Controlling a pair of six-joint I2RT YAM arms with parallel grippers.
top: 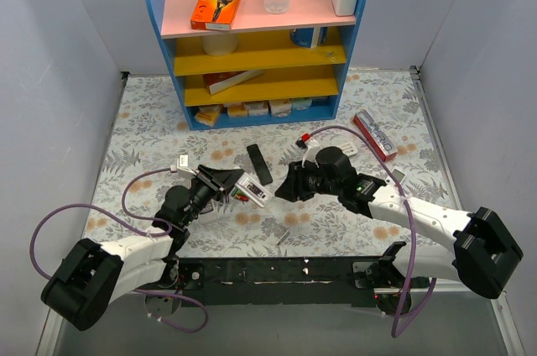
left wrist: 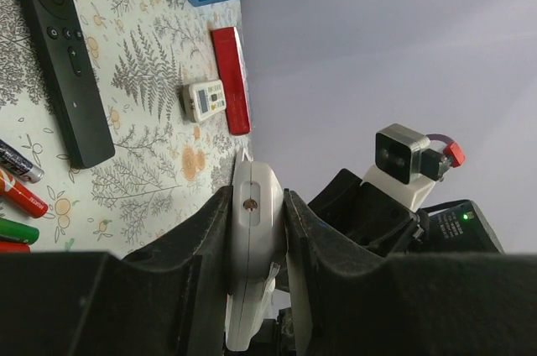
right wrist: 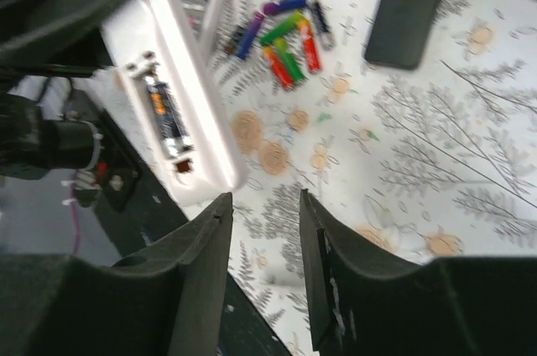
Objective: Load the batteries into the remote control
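Observation:
A white remote control [top: 252,191] is clamped in my left gripper [top: 237,180]; the left wrist view shows its narrow edge [left wrist: 252,205] between the fingers. In the right wrist view, the remote's back [right wrist: 197,104] has an open battery compartment, with a dark battery with an orange band [right wrist: 168,112] inside. Whether a second one sits there is unclear. Right of the remote, my right gripper stands part open, nothing visible between its fingers. A small greyish piece [top: 284,237] appears on or above the table below the grippers. Several coloured batteries [right wrist: 289,44] lie on the table behind the remote.
A black remote [top: 259,164] lies at the table's middle, before the blue-sided shelf [top: 256,119]. To the right are a red box [top: 375,135] and a white remote [top: 346,149]. Bare patterned table [top: 323,234] spreads below the right gripper.

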